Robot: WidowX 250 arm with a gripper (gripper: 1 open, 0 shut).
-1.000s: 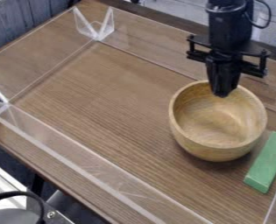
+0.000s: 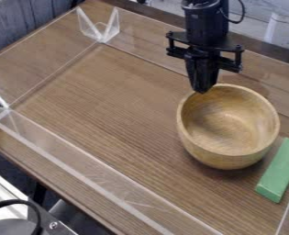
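The black robot arm reaches down from the top centre, and its gripper (image 2: 201, 84) hangs just above the back left rim of a large wooden bowl (image 2: 227, 142). The gripper looks shut, with nothing visible between its fingers. To the right of the bowl lies a green block (image 2: 278, 172) on the wooden table (image 2: 85, 101).
A clear, angular plastic piece (image 2: 99, 27) stands at the back left. The left and middle of the table are bare. Cables and dark hardware (image 2: 18, 220) occupy the lower left corner, beyond the table edge.
The arm and gripper have moved left, from over the bowl's back middle to its back left rim. The bowl and green block look unmoved.
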